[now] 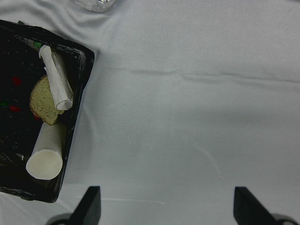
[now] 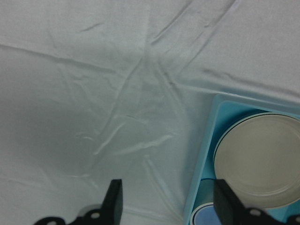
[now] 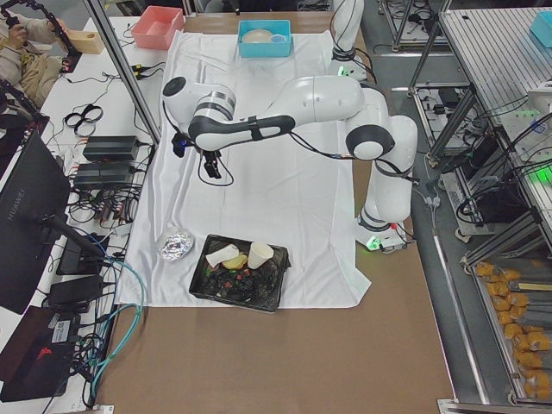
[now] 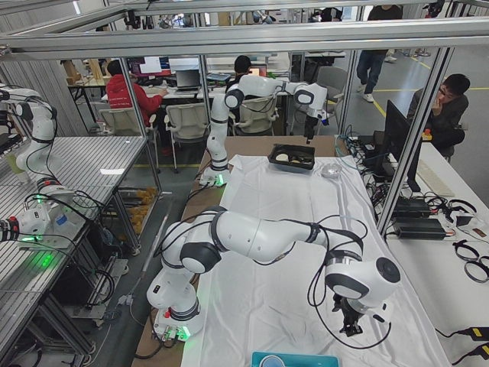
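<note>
My left gripper (image 3: 212,164) hangs over the white cloth; in the left wrist view its fingers stand apart with nothing between. Off to its side lies a black tray (image 3: 237,300) holding a white cup (image 1: 44,161), a bread slice (image 1: 44,103), a white paper-like roll (image 1: 58,79) and small coloured bits. A crumpled foil item (image 3: 175,244) is beside the tray. My right gripper (image 4: 351,321) is open and empty beside a light-blue bin (image 2: 203,140), which holds a round beige dish (image 2: 258,159) and a blue-topped cylindrical item (image 2: 206,215).
A pink bin (image 3: 157,28) stands on the side desk, with cables, scissors (image 3: 84,121) and a monitor (image 3: 26,224). The middle of the cloth is clear. A metal frame post (image 4: 409,153) rises along the table's side.
</note>
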